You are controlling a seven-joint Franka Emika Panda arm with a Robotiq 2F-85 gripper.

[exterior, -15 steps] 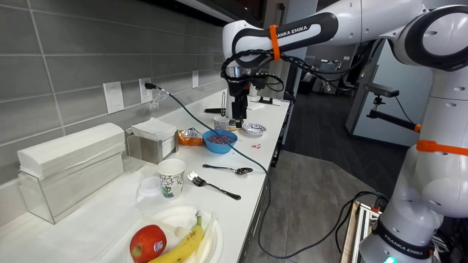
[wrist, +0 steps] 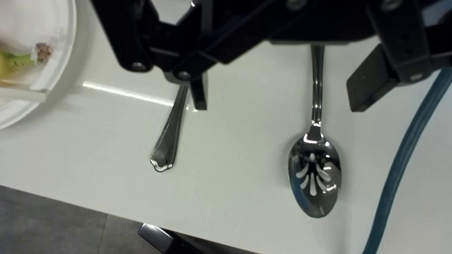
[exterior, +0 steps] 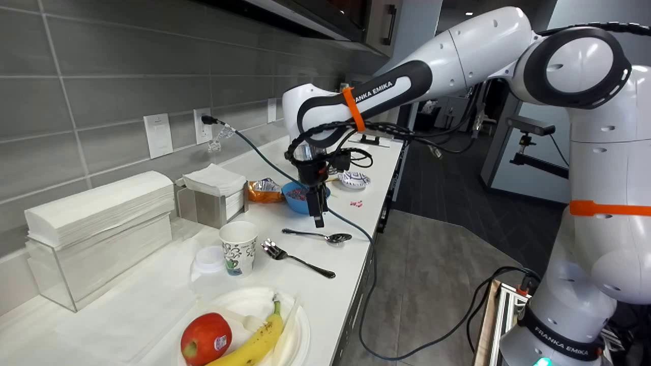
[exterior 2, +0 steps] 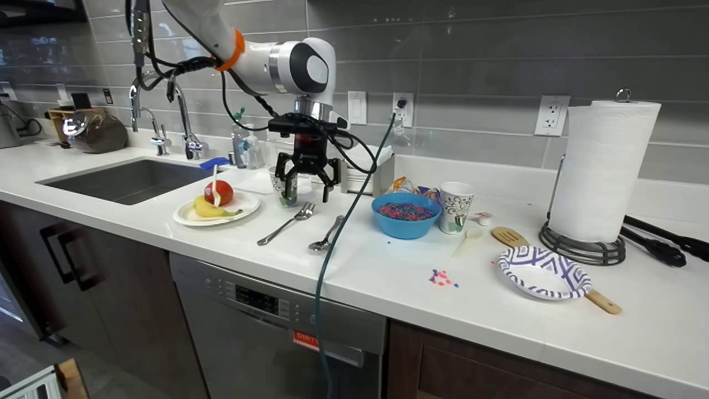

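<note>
My gripper (exterior 2: 303, 188) is open above the counter, its fingers wide apart and nothing between them. Below it in the wrist view lies a slotted metal spoon (wrist: 315, 177), bowl toward the counter's front edge. The spoon's handle runs up under the gripper body, which hides its far end. Left of the spoon is the fork (wrist: 169, 135), of which only the handle shows there; in exterior view 1 the whole fork (exterior: 296, 258) is visible, its tines toward the wall. Both utensils rest flat on the counter, clear of my fingers (wrist: 370, 82).
A teal cable (exterior 2: 332, 243) hangs from the outlet across the counter, right of the spoon. Nearby stand a blue bowl (exterior 2: 406, 228) of small pieces, paper cups (exterior 2: 456, 207) and a plate (exterior 2: 232, 219) with fruit. A patterned bowl (exterior 2: 546, 290) sits farther right.
The arm has come down and toward the near end of the counter, from beyond the blue bowl to above the utensils. The spoon, fork and plate lie where they were.
</note>
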